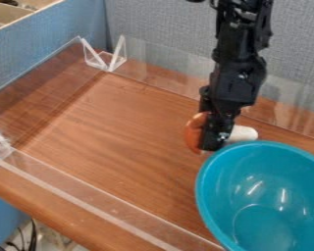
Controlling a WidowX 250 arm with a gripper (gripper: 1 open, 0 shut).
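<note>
The black gripper (210, 133) hangs over the wooden table at the back rim of the teal bowl, shut on an orange object (195, 131) whose shape is partly hidden by the fingers. A white item (243, 134) lies just behind the gripper, above the bowl's rim in the view. The teal bowl (259, 194) fills the lower right and shows an empty interior.
Clear plastic barriers edge the wooden table (101, 147), with brackets at back left and left. The table's left and middle are clear. A grey padded wall stands behind, and a wooden box sits at top left.
</note>
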